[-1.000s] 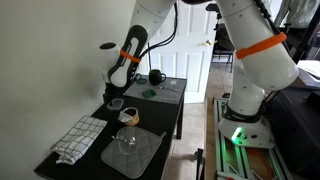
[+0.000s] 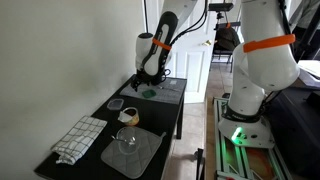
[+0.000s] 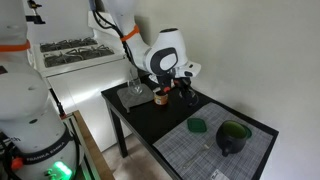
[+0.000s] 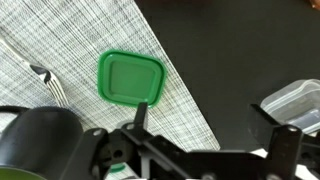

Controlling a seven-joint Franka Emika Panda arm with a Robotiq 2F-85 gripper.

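My gripper is open over the table, its fingers wide apart with nothing between them. Just ahead of its left finger in the wrist view, a shallow green square dish (image 4: 130,77) lies on a striped cloth (image 4: 85,35). That dish (image 3: 197,126) also shows in exterior view 2, near a dark pot (image 3: 233,132). A clear container (image 4: 293,105) is on the dark surface beyond the right finger. Near the cloth's left side rests a fork (image 4: 42,74). In exterior view 1 the arm hides the pot.
Toward the near end of the table are a transparent tray (image 2: 132,155), a round pale container (image 2: 130,116) and a checked cloth (image 2: 80,139). A wall runs along one side. Bare dark table shows between the striped cloth and the clear container.
In exterior view 1 the arm has swung right, from near the clear container by the wall to the striped cloth's side, and now hides the dark pot. The tableware has not visibly moved.
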